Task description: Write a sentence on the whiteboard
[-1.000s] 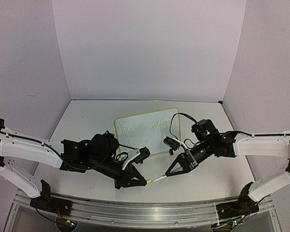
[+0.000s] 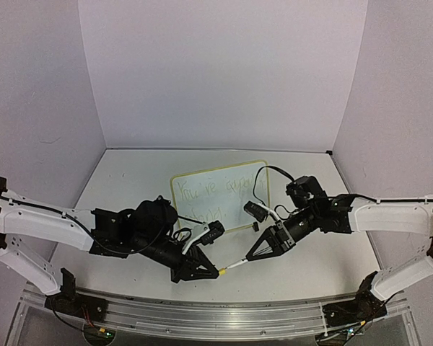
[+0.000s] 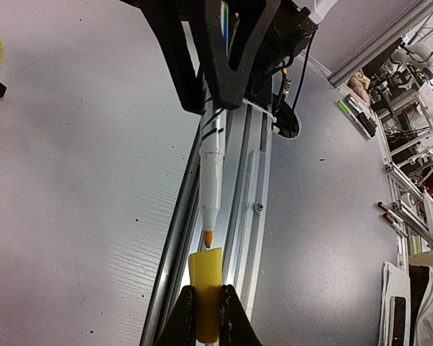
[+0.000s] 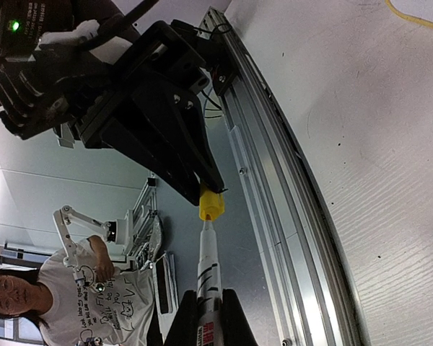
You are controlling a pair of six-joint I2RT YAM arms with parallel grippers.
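Yellow handwriting covers parts of the whiteboard (image 2: 234,210), which lies on the table behind both arms; the right arm partly hides it. Over the table's front, my left gripper (image 2: 219,274) is shut on a yellow cap (image 3: 206,274), whose free end faces the marker. The white marker (image 3: 211,176) is gripped by my right gripper, its orange tip uncovered and pointed at the cap. In the left wrist view, the tip sits right at the cap's mouth, roughly in line, not inside it. Whether they touch I cannot tell.
A metal rail (image 2: 216,313) runs along the table's front edge, below both grippers. Clear tabletop (image 2: 123,180) lies left of the whiteboard. Beyond the rail, a person (image 4: 94,288) shows in the right wrist view.
My right gripper and the marker have shifted very slightly toward the left gripper. The left arm and the whiteboard look unmoved.
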